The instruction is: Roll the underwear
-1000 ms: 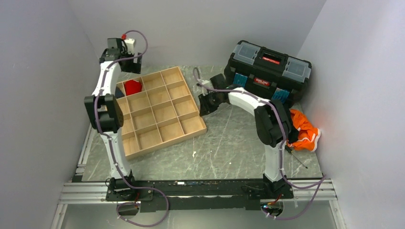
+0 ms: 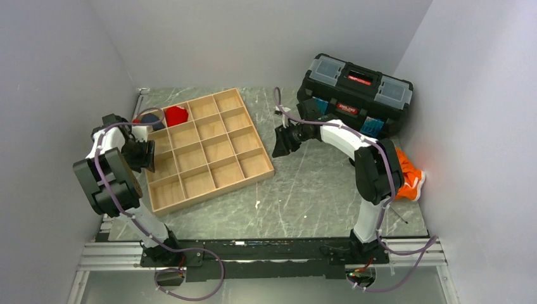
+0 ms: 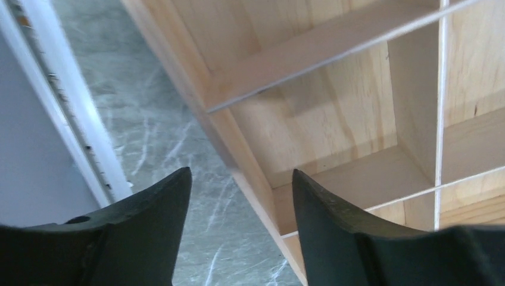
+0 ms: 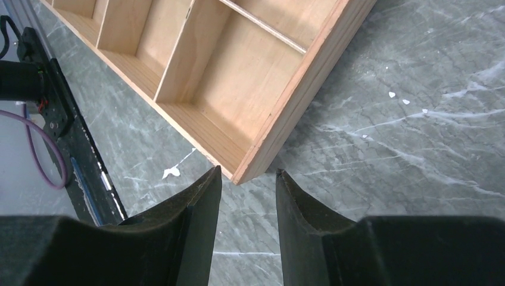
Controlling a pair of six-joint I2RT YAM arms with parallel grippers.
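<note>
A wooden grid organiser (image 2: 221, 185) holds a red cloth (image 2: 176, 116) and a dark blue cloth (image 2: 152, 119) in back-left compartments; the other visible compartments are empty. My left gripper (image 2: 147, 161) is over the organiser's left edge, and in the left wrist view the wooden wall (image 3: 244, 173) runs beneath its open fingers, nothing held. My right gripper (image 2: 280, 147) hangs beside the organiser's right edge, open and empty; in the right wrist view the organiser's front corner (image 4: 250, 167) shows just beyond its fingertips.
A black toolbox (image 2: 354, 95) stands at the back right. An orange garment (image 2: 410, 177) and a thin tool (image 2: 399, 215) lie at the right. Bare marble table (image 2: 304, 202) fills the front middle. Walls close in on both sides.
My left gripper has come down and toward the front, from behind the organiser to its left edge. The right arm shifted slightly right.
</note>
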